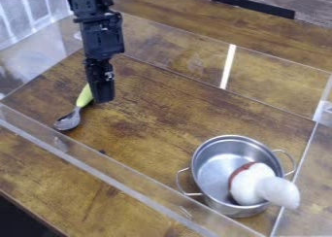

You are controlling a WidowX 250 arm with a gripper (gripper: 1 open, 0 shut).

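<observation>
My black gripper [101, 90] hangs at the upper left, shut, just beside and over the yellow handle of a spoon [69, 119] lying on the wooden table, its metal head toward the front. I cannot tell whether the fingers touch the handle. At the lower right stands a steel pot [215, 168] with two handles, holding a white object with a red-brown part [253, 186], perhaps a toy.
Clear low walls enclose the work area on the wooden table [169, 95]. The middle is free. A white strip [228, 66] and a dark slot [253, 6] are toward the back.
</observation>
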